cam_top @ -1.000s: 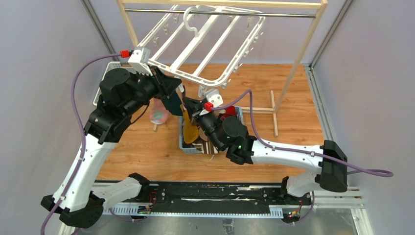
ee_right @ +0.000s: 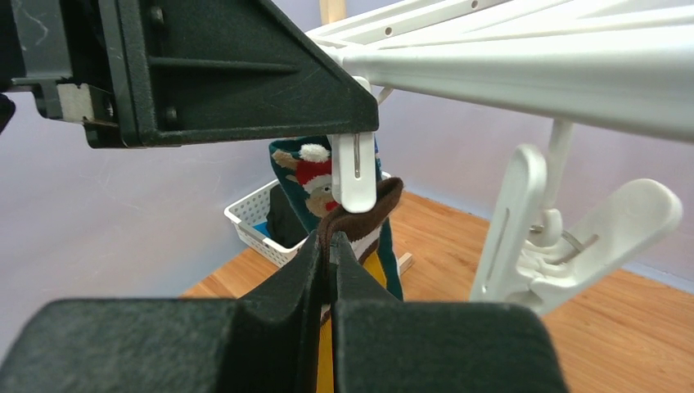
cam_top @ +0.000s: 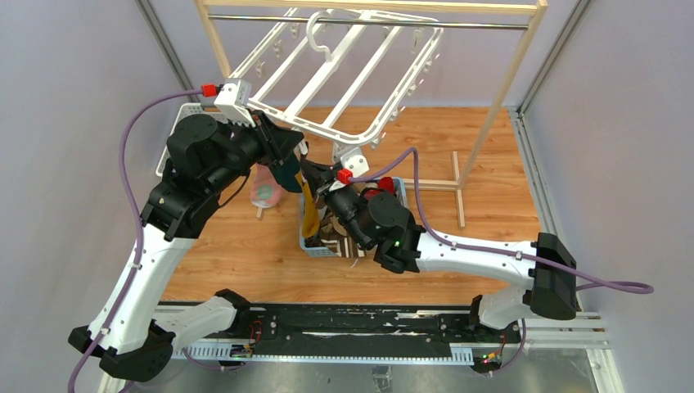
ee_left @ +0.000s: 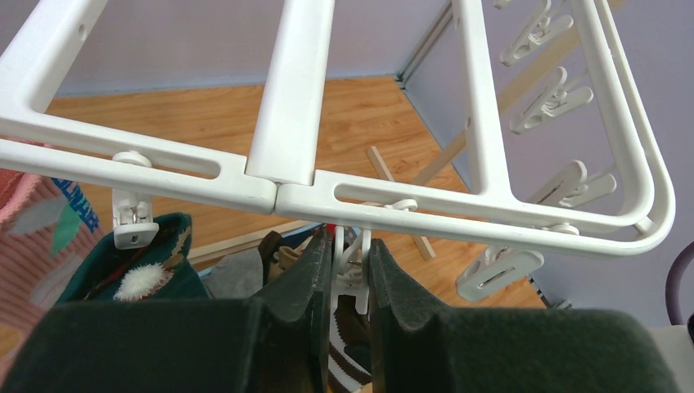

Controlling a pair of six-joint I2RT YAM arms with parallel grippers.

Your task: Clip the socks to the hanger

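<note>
My left gripper is shut on a white clip under the front bar of the white hanger. In the right wrist view, a brown, white and yellow sock has its brown edge pinched in my right gripper, with its upper corner right at the clip's lower end. Whether that edge sits inside the clip or only against it, I cannot tell. A dark green sock with a reindeer face hangs behind, and a pink sock hangs left of it.
Free white clips hang along the hanger, one close to my right gripper. On the wooden floor below stands a blue basket of socks; a white basket is at the left. The wooden stand rises at the right.
My right gripper has shifted slightly left and up toward the held clip, and the yellow part of the sock has swung left with it. The left arm has stayed put.
</note>
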